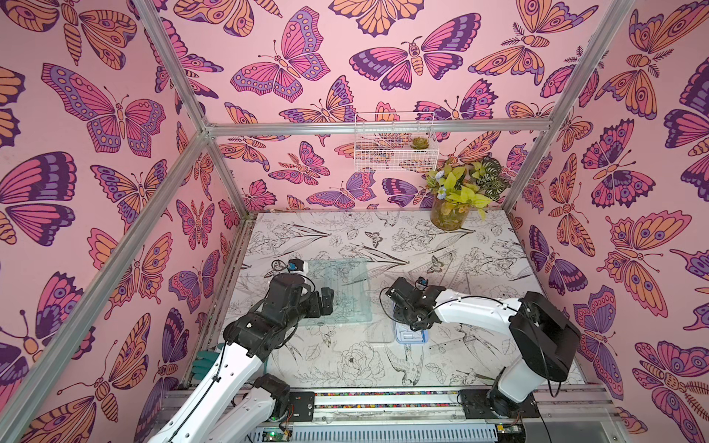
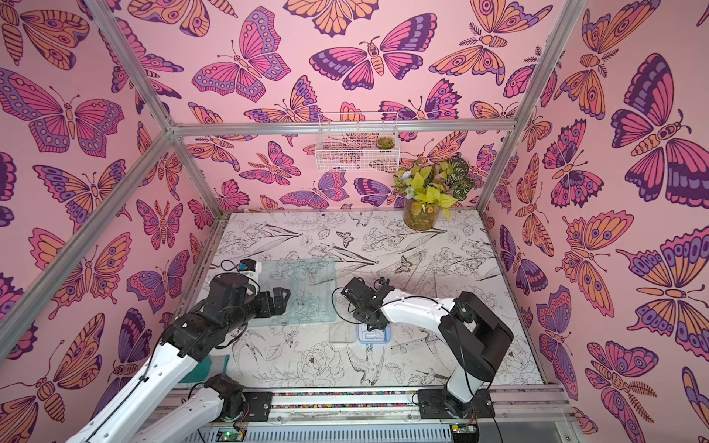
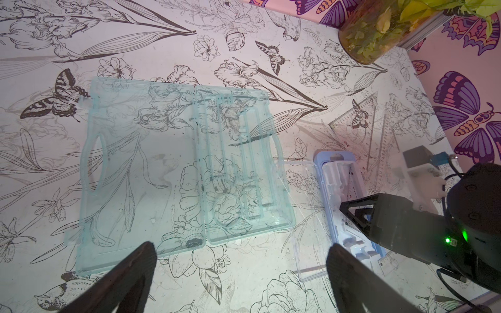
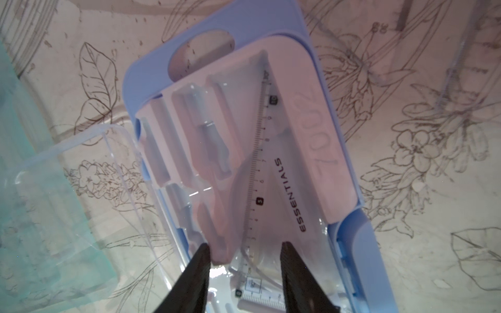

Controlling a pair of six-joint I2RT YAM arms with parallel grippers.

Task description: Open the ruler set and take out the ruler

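A blue case [image 4: 373, 255] lies open on the table, its clear lid [image 4: 78, 172] folded out to the left. Inside its pale tray sits a clear set square [image 4: 255, 156] with black markings, running along the tray's length. Above the tray, my right gripper stands open, its fingertips over the set square's near part; whether they touch anything I cannot tell. My left gripper [image 1: 326, 301] is open and empty, up over the teal case. In the left wrist view the open blue case [image 3: 326, 193] is partly covered by the right gripper.
A large teal transparent case [image 3: 141, 208] lies open left of the blue one. Clear set squares [image 3: 360, 125] lie on the table behind the blue case. A plant pot [image 1: 449, 215] stands at the back right. The table's back middle is clear.
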